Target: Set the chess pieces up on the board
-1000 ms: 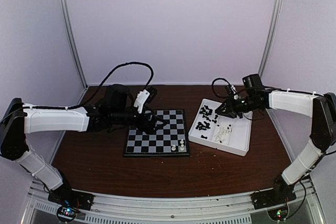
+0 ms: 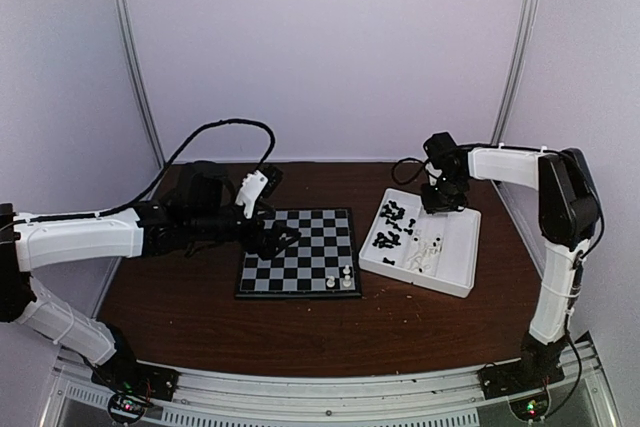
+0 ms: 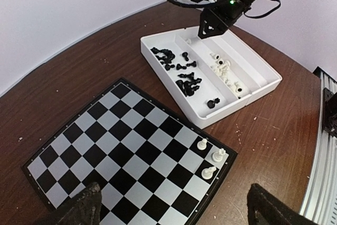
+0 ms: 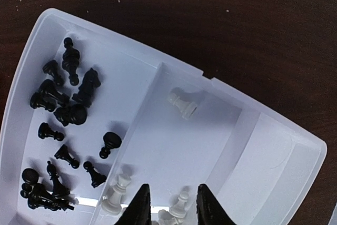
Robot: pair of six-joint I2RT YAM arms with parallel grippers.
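The chessboard (image 3: 121, 146) holds three white pieces (image 3: 218, 155) near one corner. Right of it, the white tray (image 2: 460, 267) has black pieces (image 4: 73, 61) in one compartment and white pieces (image 4: 118, 193) in the middle one, including a lone white piece (image 4: 181, 104) near its back wall. My left gripper (image 2: 275, 237) hangs open over the board with nothing between its fingers. My right gripper is open above the tray's middle compartment, with white pieces below it.
Bare wooden table (image 2: 420, 327) lies in front of the board and tray. Walls enclose the back and sides.
My right arm has swung back and left over the tray, and its gripper has turned. The left arm has pulled slightly leftward from a second ago.
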